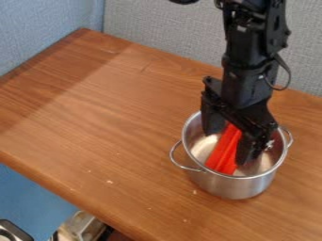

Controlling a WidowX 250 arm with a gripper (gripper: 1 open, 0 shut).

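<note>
A steel pot (229, 185) with two wire handles stands on the right side of the wooden table. Inside it lies a long red-orange object (224, 151), partly hidden. My black gripper (236, 136) reaches down into the pot from above, its open fingers on either side of the red object's upper part; whether they touch it is hard to tell.
The wooden table (94, 113) is bare to the left of the pot. Grey padded walls line the back and left. Beyond the table's near-left edge are a blue surface and some metal hardware.
</note>
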